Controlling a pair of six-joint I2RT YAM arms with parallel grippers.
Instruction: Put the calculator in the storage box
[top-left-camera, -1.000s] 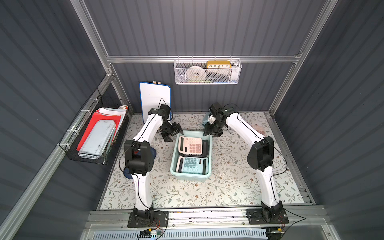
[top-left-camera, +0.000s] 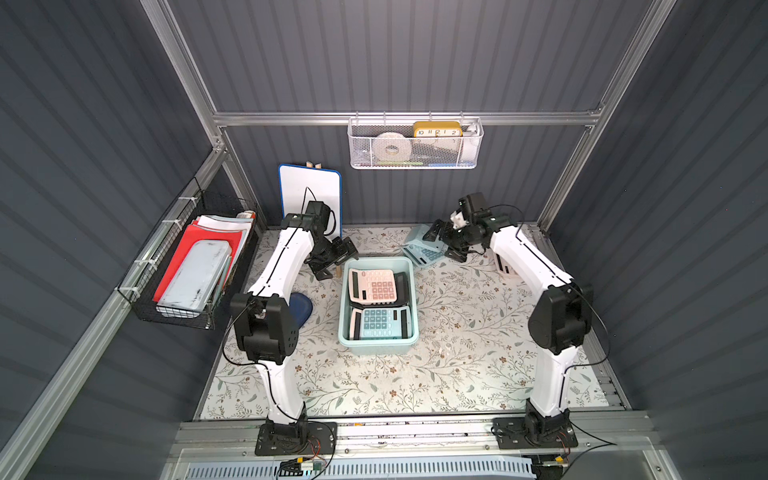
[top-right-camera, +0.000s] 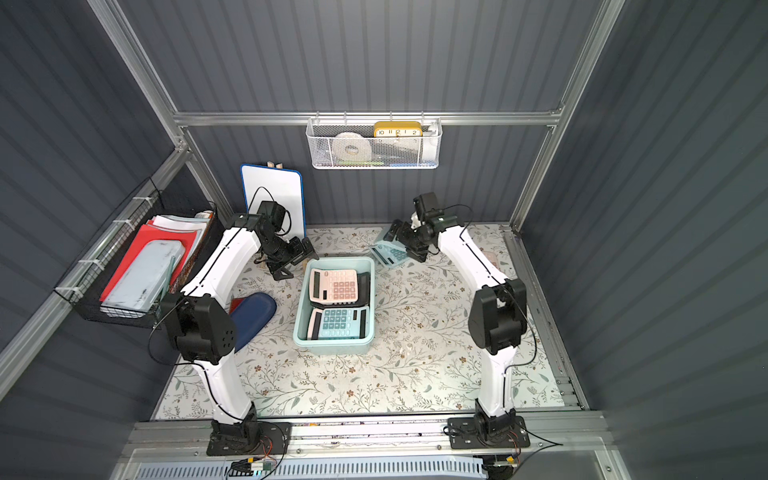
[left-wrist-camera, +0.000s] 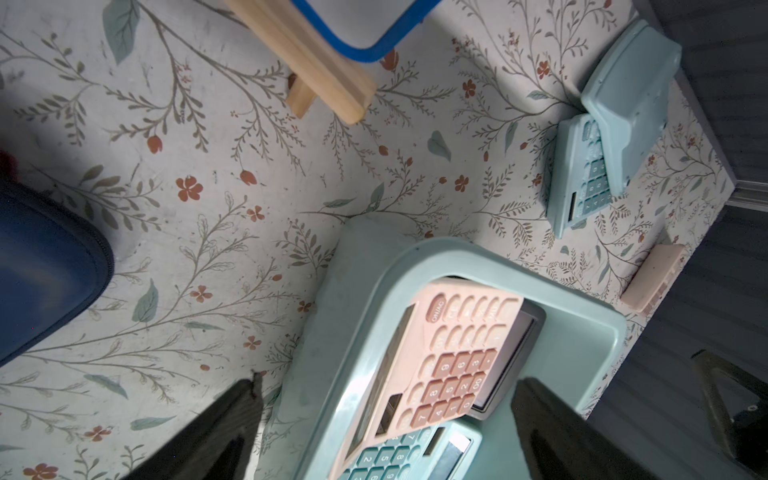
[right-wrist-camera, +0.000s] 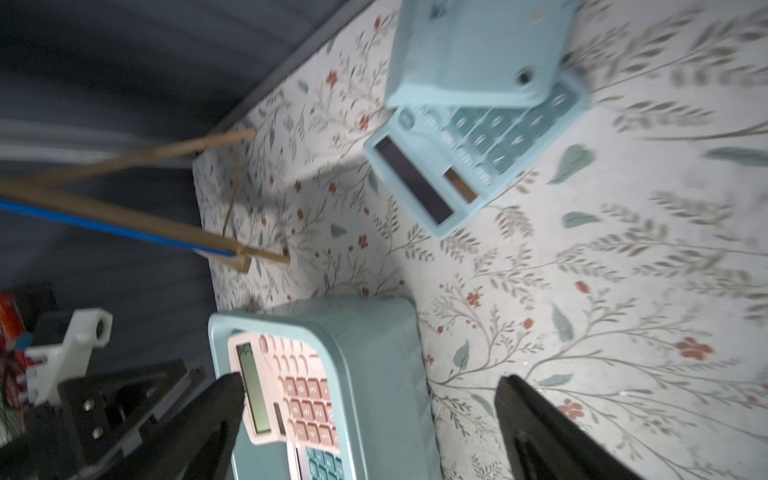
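The light teal storage box (top-left-camera: 377, 347) stands in the middle of the table. A pink calculator (top-left-camera: 373, 285) and a blue calculator (top-left-camera: 381, 323) lie in it, with dark and pale items partly hidden beneath them. Outside, behind the box, another blue calculator (right-wrist-camera: 472, 152) rests on the table, partly covered by a pale blue lid-like piece (right-wrist-camera: 480, 52). My left gripper (top-left-camera: 337, 262) is open and empty beside the box's back left corner. My right gripper (top-left-camera: 445, 243), also open and empty, hovers over the right side of that outside calculator, apart from the box.
A whiteboard on a wooden stand (top-left-camera: 311, 192) is behind the left gripper. A navy pouch (top-right-camera: 254, 316) lies left of the box. A pink block (left-wrist-camera: 653, 277) sits at the back right. Bare table extends right and in front of the box.
The box has shifted slightly left and back. My right gripper has moved right, away from the box's rim, uncovering the outside calculator; my left gripper has drawn a little left.
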